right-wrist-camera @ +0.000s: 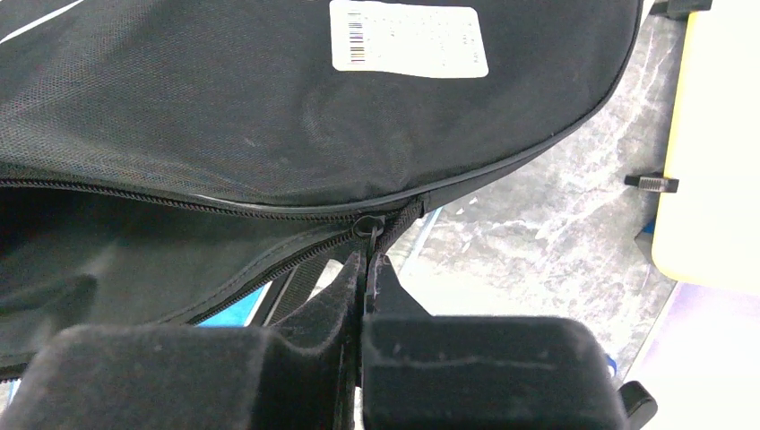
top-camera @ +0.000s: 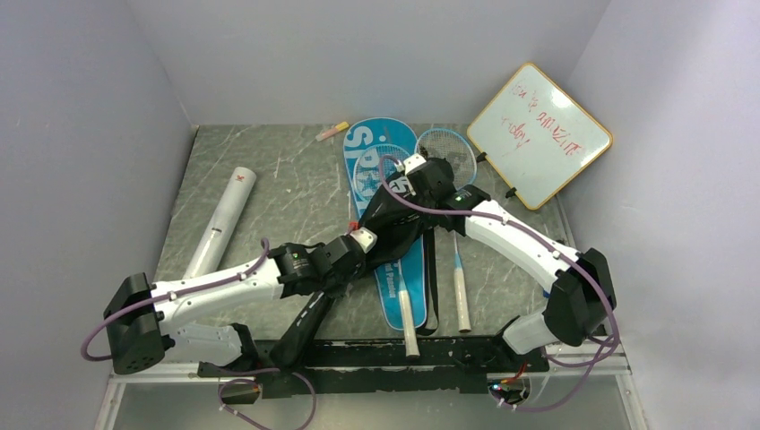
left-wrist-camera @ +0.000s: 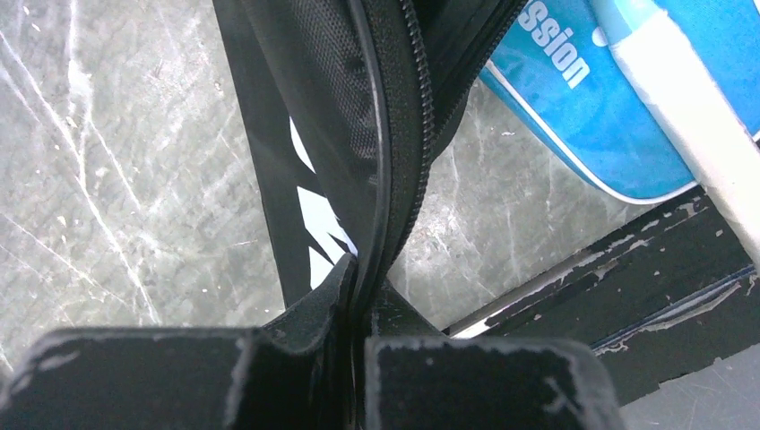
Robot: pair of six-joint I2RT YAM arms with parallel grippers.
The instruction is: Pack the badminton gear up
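Note:
A black zippered bag [top-camera: 394,233] [left-wrist-camera: 332,107] is stretched between both grippers, with a dangling end toward the front edge. My left gripper [top-camera: 345,269] is shut on its zipped edge. My right gripper [top-camera: 421,184] is shut at the zipper pull [right-wrist-camera: 369,226], which sits between or just at its fingertips. A blue racket bag [top-camera: 360,134] [left-wrist-camera: 547,98] lies underneath, with a racket on it, its white grip [top-camera: 405,322] toward the front. A second racket [top-camera: 462,300] lies to the right.
A white shuttlecock tube [top-camera: 220,219] lies at the left. A small pink-yellow item [top-camera: 332,132] lies at the back. A whiteboard [top-camera: 538,134] stands at the back right. The grey table is clear at centre left.

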